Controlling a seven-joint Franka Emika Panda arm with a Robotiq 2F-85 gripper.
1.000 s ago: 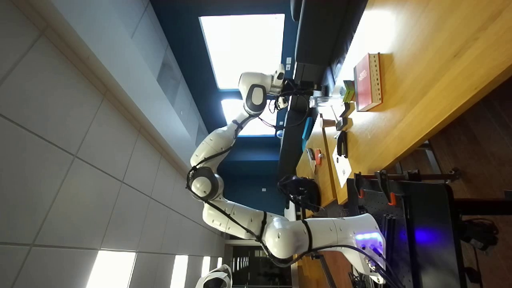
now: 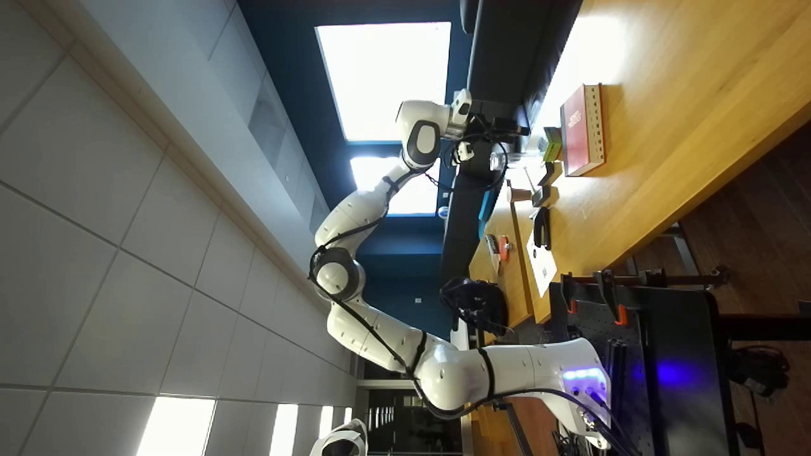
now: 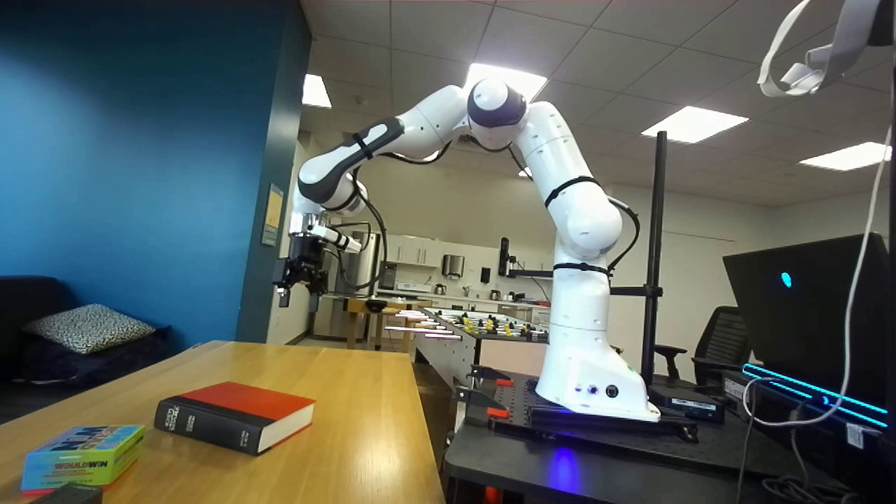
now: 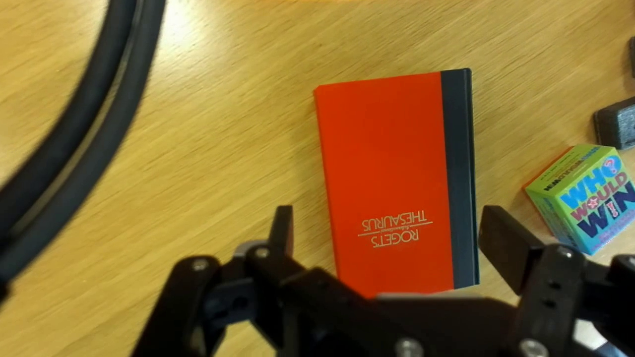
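A red thesaurus with a dark spine [image 4: 387,154] lies flat on the table; in the second exterior view the same red book [image 3: 252,407] rests near the table's middle. Seen from the wrist, my gripper has its fingers wide apart, one to the left of the book and one by its spine edge. Nothing is held between them. The second exterior view has the gripper [image 3: 298,298] hanging fingers-down, well above the table height and apart from the book. In the first exterior view, turned sideways, the book [image 2: 583,130] shows its tabbed page edge.
A small "Who Would Win" box [image 4: 586,199] sits beside the book's spine side. Dark blocks [image 4: 619,122] lie beyond it. A bottle [image 2: 505,160] and a black case [image 2: 541,228] stand elsewhere on the table. Bare wood [image 3: 361,411] surrounds the book's other side.
In the first exterior view, the arm has reached farther outward, and the gripper has come lower, closer to the table. The book and the other objects have not moved.
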